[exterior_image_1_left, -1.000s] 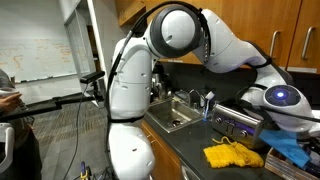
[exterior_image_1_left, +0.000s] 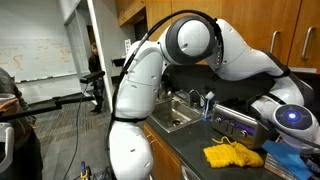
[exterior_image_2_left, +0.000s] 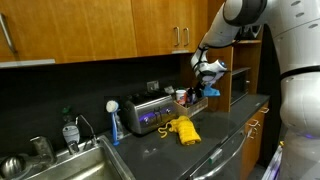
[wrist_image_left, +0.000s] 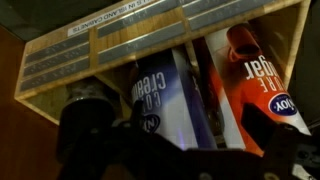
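In the wrist view, a blue and white canister marked as creamer (wrist_image_left: 165, 95) lies between the dark fingertips of my gripper, which stands open. Right of it is a red and white sugar canister (wrist_image_left: 255, 75), close to the right fingertip. Both sit in a light wooden rack (wrist_image_left: 100, 45) with grey slots. Whether either finger touches a canister cannot be told. In exterior view 2 my gripper (exterior_image_2_left: 206, 88) is over the rack on the counter.
A crumpled yellow cloth (exterior_image_1_left: 232, 153) lies on the dark counter left of the arm. Behind it stands a silver toaster (exterior_image_1_left: 235, 122), with the sink (exterior_image_1_left: 175, 115) farther left. Wooden cupboards (exterior_image_2_left: 110, 35) hang above. Bare counter lies in front of the cloth.
My wrist and hand have shifted down and to the right in exterior view 1. The yellow cloth has stayed where it was.
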